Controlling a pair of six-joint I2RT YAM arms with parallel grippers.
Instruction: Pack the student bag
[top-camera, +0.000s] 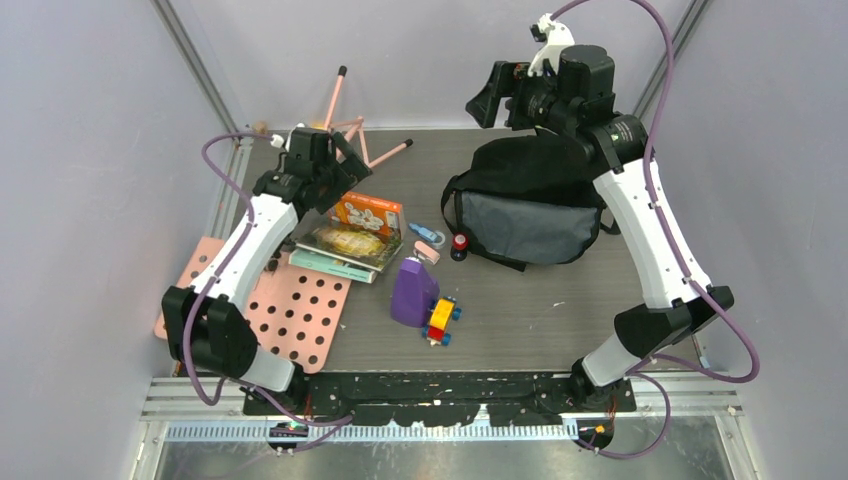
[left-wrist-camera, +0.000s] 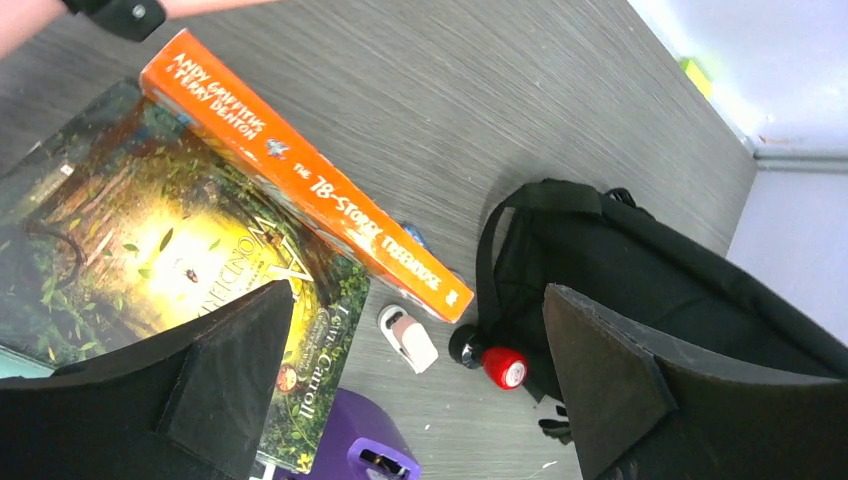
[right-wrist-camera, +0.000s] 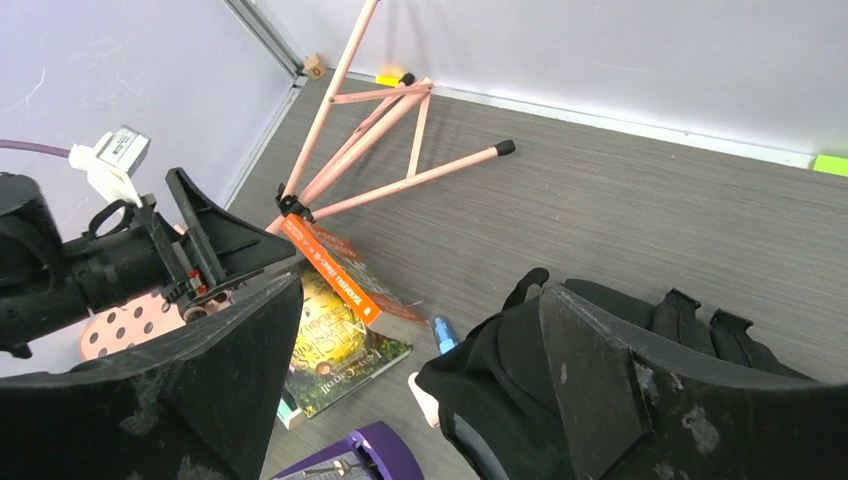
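Note:
The black and grey student bag (top-camera: 530, 222) lies at the right of the table, its grey front panel facing the near side. Left of it sit the books: an orange one (top-camera: 367, 213) tilted up on a dark picture book (top-camera: 343, 241), with a teal book (top-camera: 333, 264) beneath. Above the books hangs my left gripper (top-camera: 352, 180), open and empty; its wrist view shows the orange book (left-wrist-camera: 300, 180) between and beyond the fingers. My right gripper (top-camera: 490, 103), also open with nothing held, is high beyond the bag's far side. A purple box (top-camera: 411, 294) stands nearer the front.
Beside the purple box is a yellow toy car (top-camera: 441, 317). A blue bottle (top-camera: 424, 233), a pink eraser-like item (top-camera: 427, 251) and a red-capped item (top-camera: 459, 246) lie by the bag. A pegboard (top-camera: 285, 318) and pink legs (top-camera: 392, 153) flank the left. Front right is clear.

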